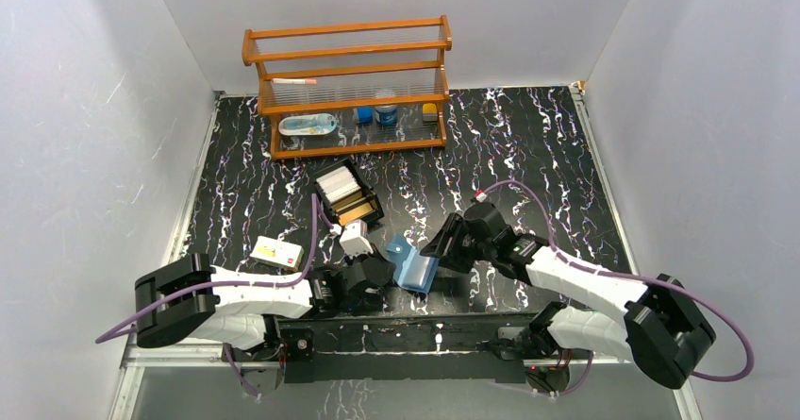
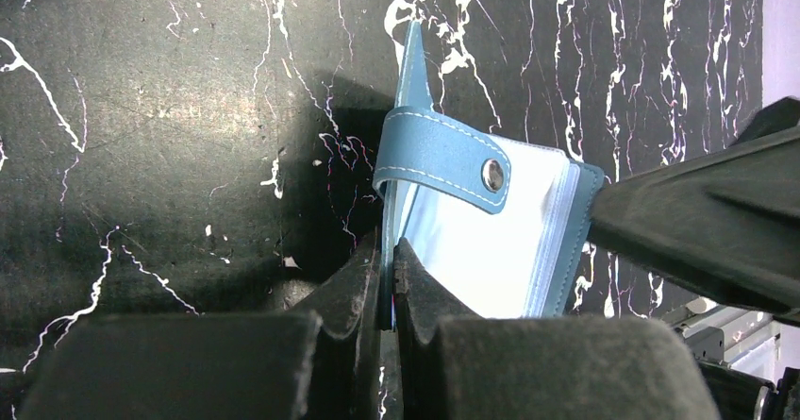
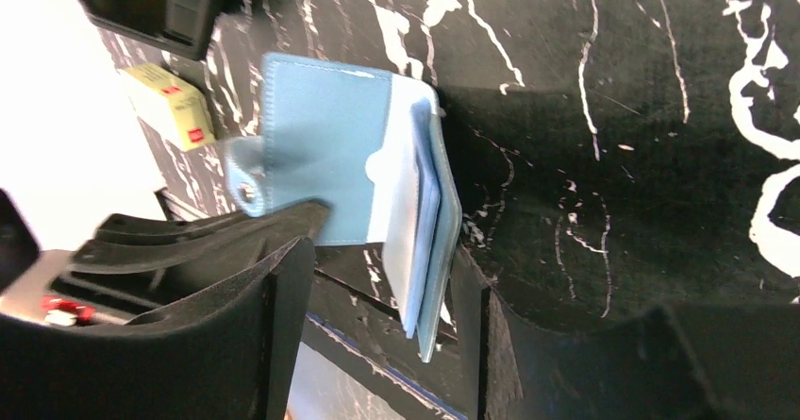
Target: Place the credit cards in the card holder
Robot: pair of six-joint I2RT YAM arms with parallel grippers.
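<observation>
The blue card holder (image 1: pixel 415 273) with its white clear sleeves stands partly fanned near the table's front edge. In the left wrist view its snap strap (image 2: pixel 443 160) is in plain sight above the white sleeves. My left gripper is shut on the holder's thin blue cover edge. At the opposite side, my right gripper is part open, with the sleeves and cover edge (image 3: pixel 436 236) between its spread fingers. No single credit card can be made out in the holder.
A black box (image 1: pixel 370 205) with white and tan card-like pieces sits behind the left gripper. A white-yellow box (image 1: pixel 276 252) lies to the left. The wooden rack (image 1: pixel 358 149) stands at the back; the right side of the table is clear.
</observation>
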